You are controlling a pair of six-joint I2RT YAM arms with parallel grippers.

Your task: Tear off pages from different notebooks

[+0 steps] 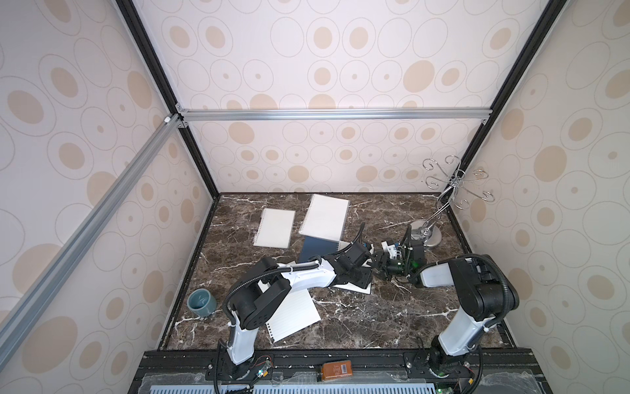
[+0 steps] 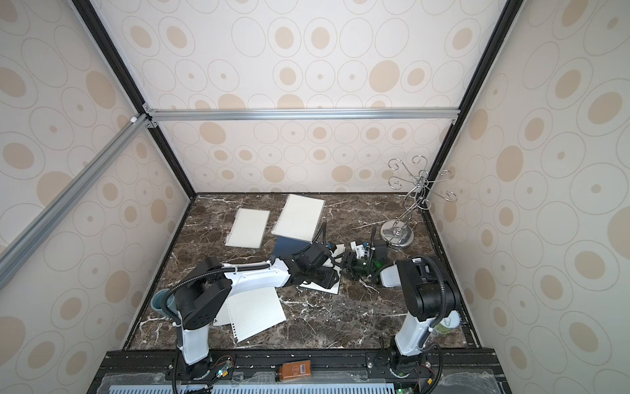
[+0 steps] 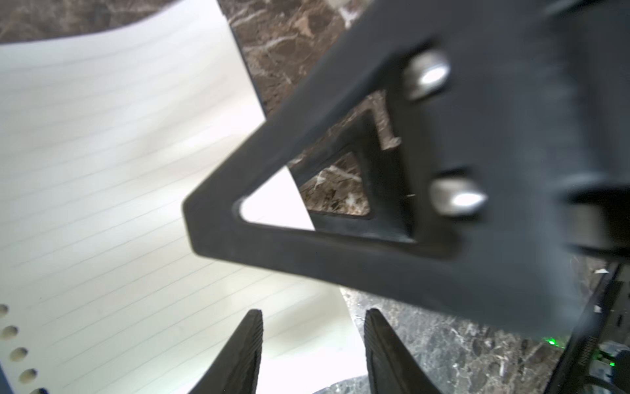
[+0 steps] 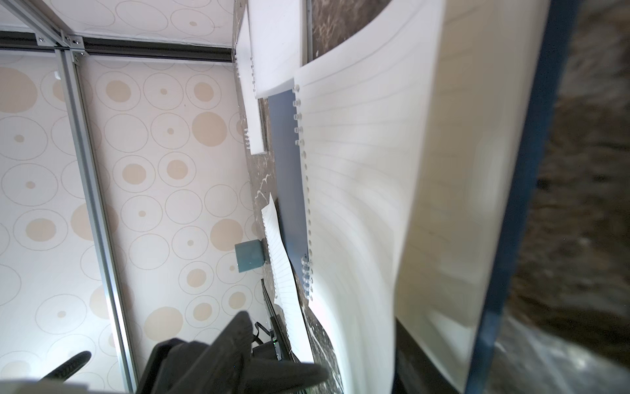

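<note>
An open spiral notebook with a blue cover [image 1: 315, 244] and lined pages [image 4: 354, 164] lies mid-table under both arms, its near page curled at the edge. My left gripper is open just over that page beside its outer edge, with no paper visibly held. My right gripper [image 1: 387, 259] is open at the notebook's right side, low by the lifted page edge. Loose torn sheets [image 1: 292, 315] lie at the front left. A closed-looking white notebook [image 1: 324, 215] and a smaller one [image 1: 274, 228] lie at the back.
A teal mug [image 1: 201, 302] stands at the left. A chrome stand [image 1: 426, 233] is at the back right, close behind the right arm. Bare marble shows along the front middle and back left.
</note>
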